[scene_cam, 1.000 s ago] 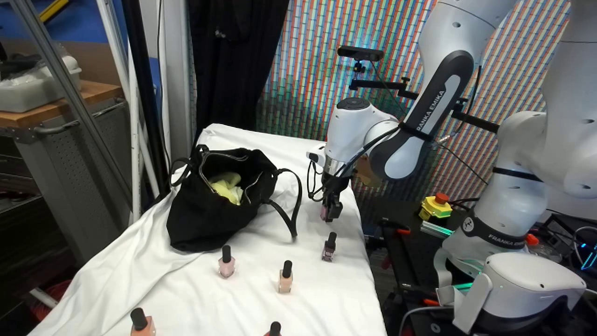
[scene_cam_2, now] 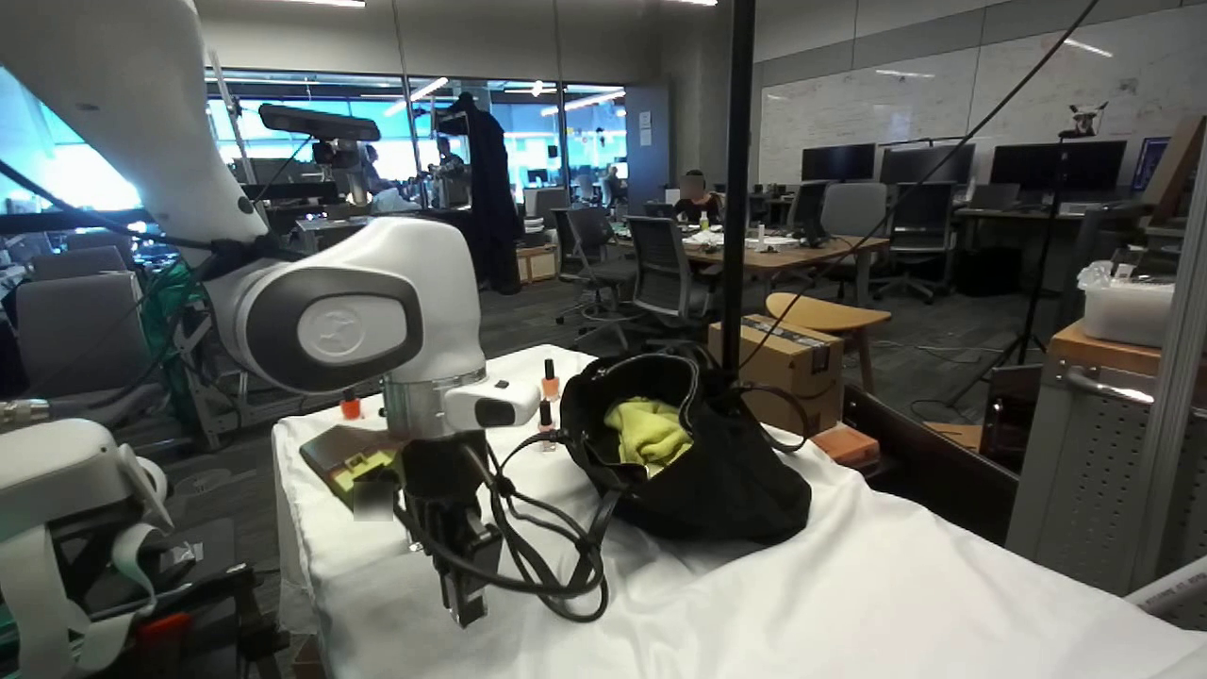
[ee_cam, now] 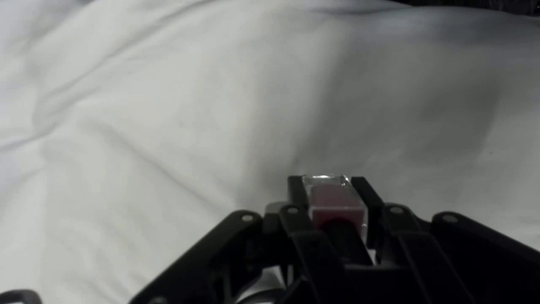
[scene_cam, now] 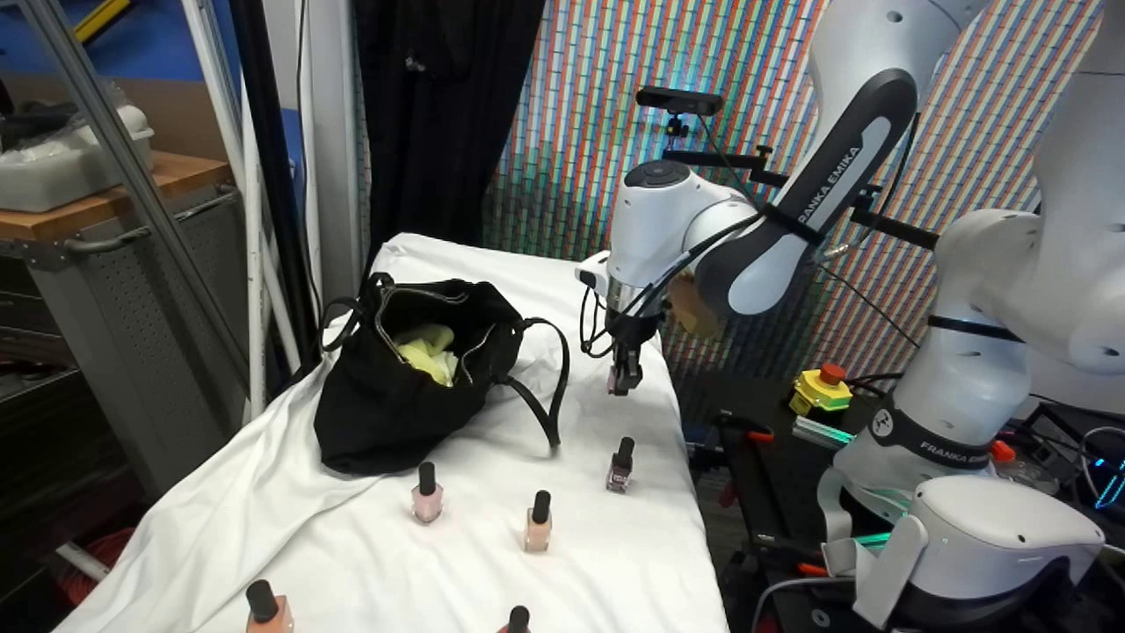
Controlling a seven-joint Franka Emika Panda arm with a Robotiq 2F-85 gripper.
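Observation:
Between the fingers of my gripper is a small clear bottle of pinkish-red nail polish (ee_cam: 335,198) with a black cap. The fingers are shut on its glass sides, and white cloth shows below and beyond it. In exterior view 1 the gripper (scene_cam: 624,381) hangs over the far right part of the table, right of the black bag. The bag (scene_cam: 406,406) stands with its top unzipped and a yellow-green cloth (scene_cam: 427,357) inside. In exterior view 2 the gripper (scene_cam_2: 470,611) is left of the bag (scene_cam_2: 724,487); the held bottle is hard to make out there.
Nail polish bottles stand upright on the cloth: a dark one (scene_cam: 620,466), a pale pink one (scene_cam: 427,498), a peach one (scene_cam: 538,526) and others nearer the front. A bag strap (scene_cam: 554,406) loops toward the gripper. The right table edge lies close to the arm.
My gripper has risen a little with the bottle in it and moved slightly away from the dark bottle. The bag and the standing bottles have stayed put.

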